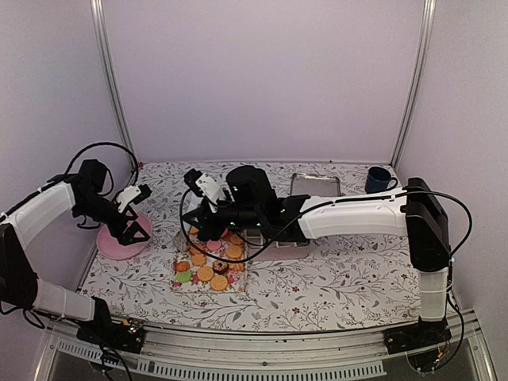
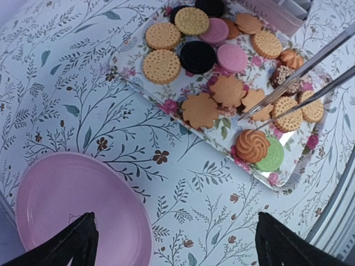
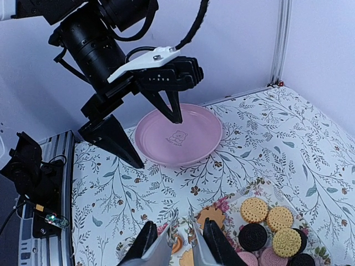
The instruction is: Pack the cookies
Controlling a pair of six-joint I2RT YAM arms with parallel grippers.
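Observation:
My right gripper is shut on metal tongs (image 2: 300, 71); their two narrow arms stand slightly apart at the tips. In the left wrist view the tips hang over the flowered tray (image 2: 145, 92), close to a brown swirl cookie (image 2: 253, 146) and a flower-shaped cookie (image 2: 255, 104). Nothing clearly shows between them. Round yellow cookies (image 2: 161, 67), black ones (image 2: 197, 57) and pink ones (image 2: 232, 58) also lie on the tray. A pale divided box (image 1: 278, 252) stands right of it, partly hidden by the right arm. My left gripper (image 1: 136, 226) is open and empty above the pink plate (image 1: 116, 248).
A metal tray (image 1: 315, 185) lies behind the right arm. Far back right stands a dark blue mug (image 1: 379, 180). The table's front right is clear, as is the patterned strip between plate and cookie tray.

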